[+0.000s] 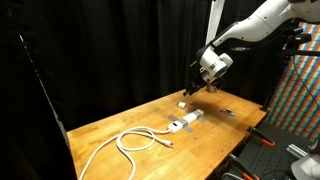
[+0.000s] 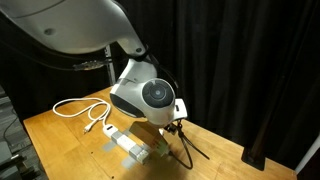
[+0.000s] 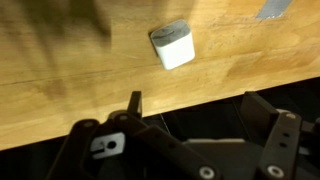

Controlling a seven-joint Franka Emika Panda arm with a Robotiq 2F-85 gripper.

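A small block (image 3: 173, 43), white with a grey end, lies on the wooden table near its edge in the wrist view. Exterior view 1 shows the same small white block (image 1: 182, 104) left of the gripper. My gripper is open, its two dark fingers wide apart and nothing held between them. In exterior view 1 the gripper (image 1: 190, 93) hangs above the table, apart from the block. The white power strip (image 1: 186, 121) lies nearer the middle, with grey tape patches around it. In exterior view 2 the arm hides the block.
A white cord (image 1: 125, 143) loops across the left part of the table. A small dark item (image 1: 228, 112) lies toward the right. Black curtain (image 1: 110, 50) stands behind the far edge. The table's far left is clear.
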